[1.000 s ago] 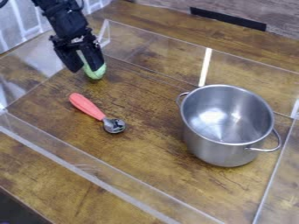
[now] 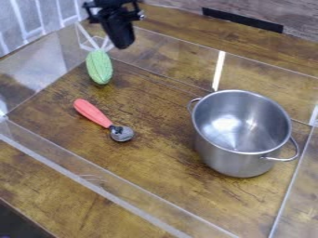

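Note:
My gripper (image 2: 114,26) is high at the top left, dark and blurred; whether it is open or shut is unclear. Below it a green corn-like vegetable (image 2: 99,67) rests on the wooden table (image 2: 149,177), clear of the gripper. An ice cream scoop (image 2: 95,113) with a pink handle and metal head lies lower left of centre. A large steel pot (image 2: 243,134) with two side handles stands on the right.
Clear plastic edging surrounds the work area, with a white strip near the back right. The middle and front of the table are bare.
My gripper has risen up and away from the green vegetable, which is now uncovered. The scoop and pot are unmoved.

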